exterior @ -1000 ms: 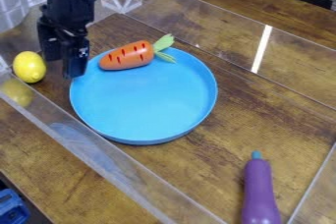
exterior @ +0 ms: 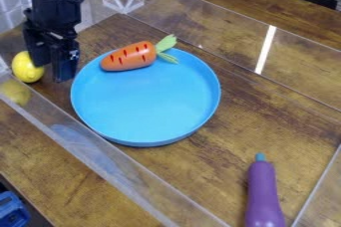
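My black gripper point(exterior: 54, 59) is low at the upper left, its fingers open, beside a yellow toy point(exterior: 27, 66) near the clear wall. A blue plate point(exterior: 144, 102) fills the centre, with an orange toy carrot point(exterior: 130, 57) on its back rim. A purple toy point(exterior: 262, 193) lies at the lower right. Whether the fingers touch the yellow toy is hard to tell.
A transparent barrier point(exterior: 107, 161) runs diagonally along the left and front. The wooden surface point(exterior: 240, 102) is clear to the right of the plate, with a white strip point(exterior: 265, 50) on it.
My gripper has moved left, away from the plate and closer to the yellow toy. The other objects show no clear movement.
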